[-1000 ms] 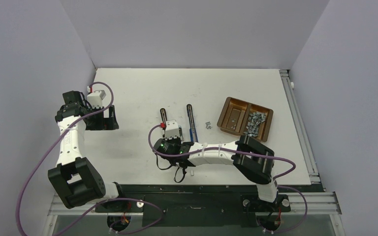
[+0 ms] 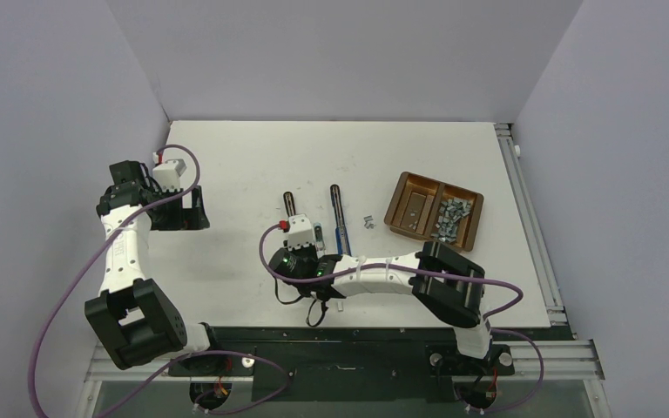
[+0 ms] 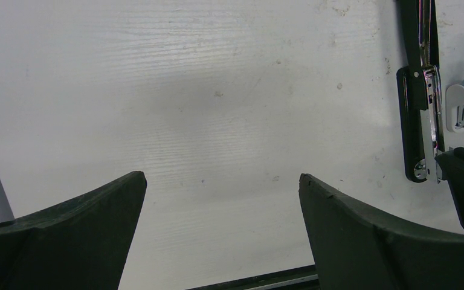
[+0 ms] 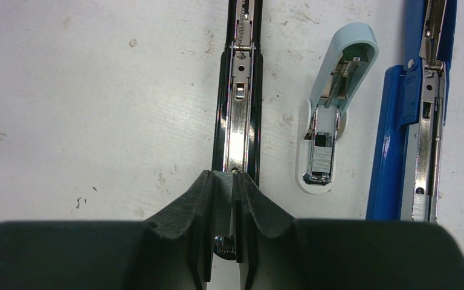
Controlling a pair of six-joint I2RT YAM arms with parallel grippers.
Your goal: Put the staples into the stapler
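Observation:
An opened black stapler (image 4: 237, 121) lies lengthwise with its metal channel exposed. At its near end my right gripper is shut on a grey strip of staples (image 4: 223, 205), held over the channel; whether it rests inside is unclear. To its right are an opened mint-and-white mini stapler (image 4: 344, 66) and an opened blue stapler (image 4: 389, 145). My left gripper stands open over bare table at the left, nothing between its fingers; the black stapler (image 3: 411, 121) shows at the right of its wrist view.
A brown two-compartment tray (image 2: 414, 196) holding staple strips (image 2: 453, 218) stands at the right. A few small pieces (image 2: 368, 222) lie beside the blue stapler. The back and left of the white table (image 2: 253, 157) are clear.
My right gripper has shifted slightly toward the left and front in the top view. The left arm has not moved.

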